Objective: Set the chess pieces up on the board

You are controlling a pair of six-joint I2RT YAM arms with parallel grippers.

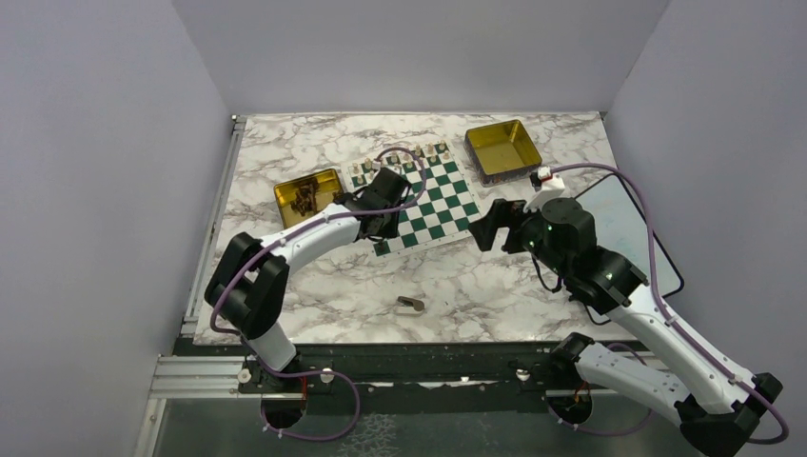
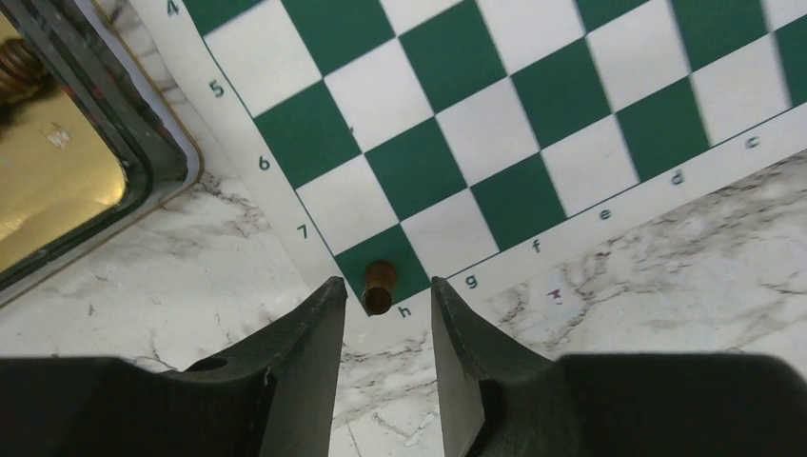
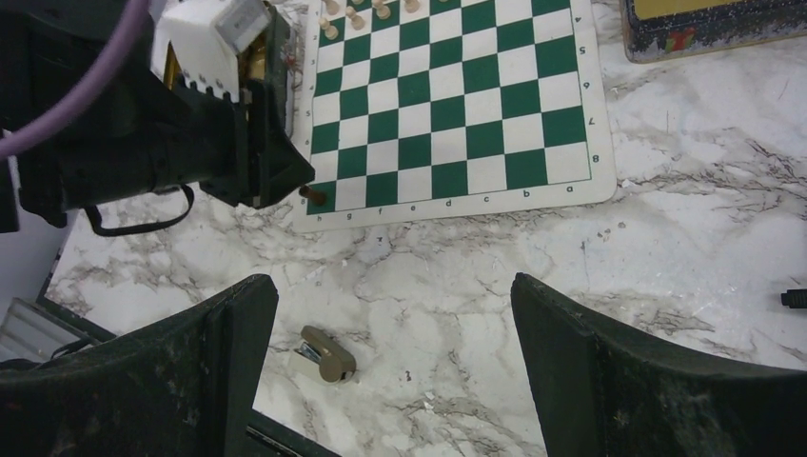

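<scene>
On the green corner square by the letter h of the chessboard (image 1: 436,239) stands a dark brown chess piece (image 2: 380,286), upright. My left gripper is open above that corner, with clear space on both sides of the piece and no contact visible. Light pieces (image 3: 358,17) occupy the board's far rows. More brown pieces (image 1: 305,198) lie in the gold tray (image 1: 284,213) left of the board. Out to the right of the board, my right gripper hangs open over bare table, nothing between its fingers.
An empty gold tray (image 1: 502,148) sits beyond the board's right corner. A small stapler-like object (image 1: 411,304) lies near the table's front. A white panel (image 1: 633,233) lies at the right. Marble around the front centre is free.
</scene>
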